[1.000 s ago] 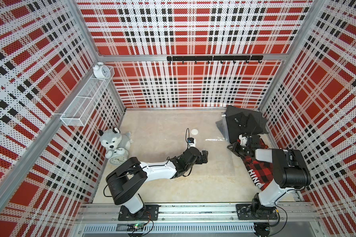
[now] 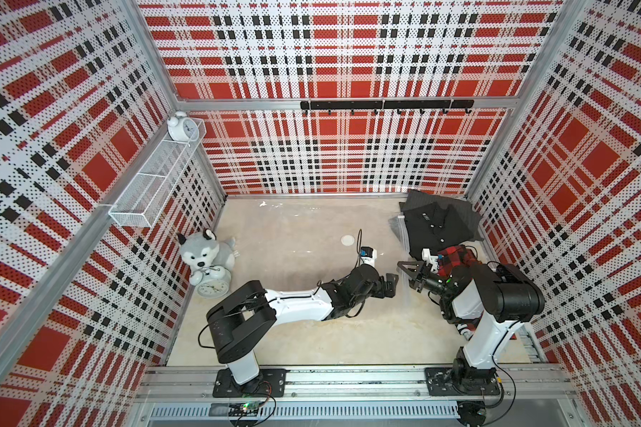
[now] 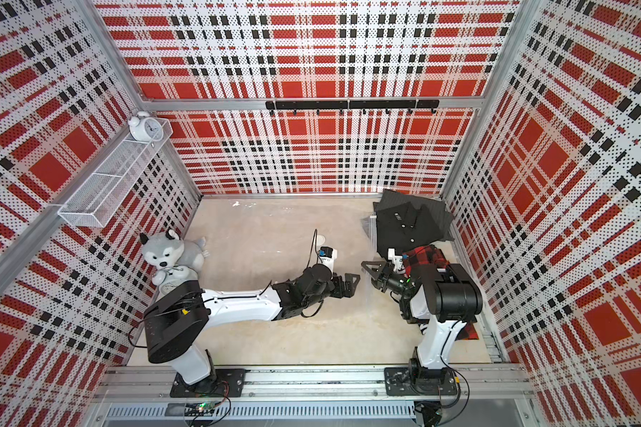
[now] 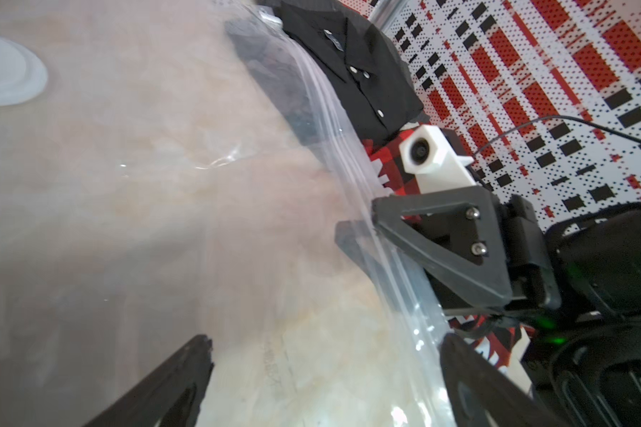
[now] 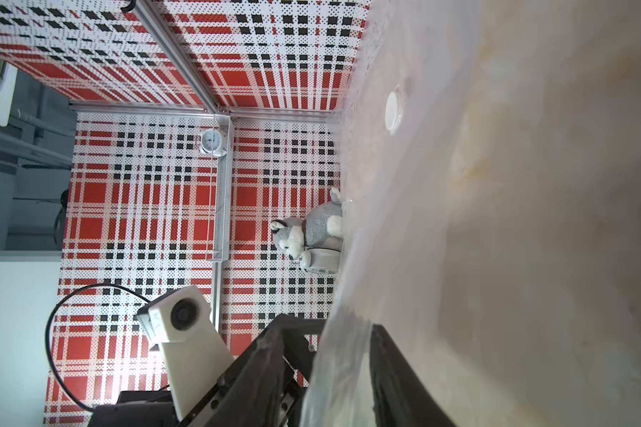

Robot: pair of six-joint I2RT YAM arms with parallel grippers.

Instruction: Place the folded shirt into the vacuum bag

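The clear vacuum bag (image 4: 249, 206) lies flat across the table, its open edge running along the right side. A dark folded shirt (image 2: 441, 224) with pale buttons sits at the back right, its left part beside or under the bag's edge; I cannot tell which. My left gripper (image 2: 390, 284) stands open above the bag's front right area, nothing visible between its fingers. Facing it, my right gripper (image 2: 408, 276) is at the bag's edge. In the right wrist view, bag film (image 5: 338, 348) rises between the parted fingers of that gripper.
A red and black plaid cloth (image 2: 454, 257) lies under the right arm. A husky plush (image 2: 205, 256) with a clock sits at the left wall, below a wire basket (image 2: 156, 178). The two grippers are close together. A white round valve (image 2: 347, 240) shows on the bag.
My left gripper has moved right, toward the bag's edge. The right gripper has shifted left and slightly forward, its arm swinging over the plaid cloth. The bag's edge near it has moved left.
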